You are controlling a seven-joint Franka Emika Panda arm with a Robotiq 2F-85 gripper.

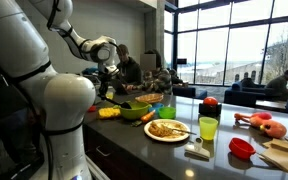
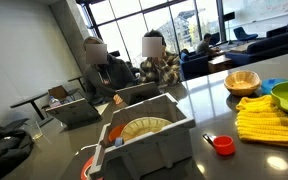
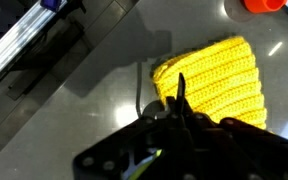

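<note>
My gripper shows at the bottom of the wrist view, pointing over a yellow knitted cloth (image 3: pixel 219 80). Its fingers are shut on a thin dark item (image 3: pixel 181 88), whose full shape is hard to make out. In exterior view 1 the gripper (image 1: pixel 106 88) hangs at the left of the counter, above and left of a green bowl (image 1: pixel 136 112). The yellow cloth (image 1: pixel 109 113) lies flat left of that bowl. Exterior view 2 shows the cloth (image 2: pixel 267 122) beside a small red cup (image 2: pixel 223 145).
A plate of food (image 1: pixel 167 130), a yellow-green cup (image 1: pixel 208 128) and a red bowl (image 1: pixel 242 149) stand farther right. A grey bin (image 2: pixel 149 135) with bowls inside stands left of the cloth in exterior view 2. People sit behind the counter.
</note>
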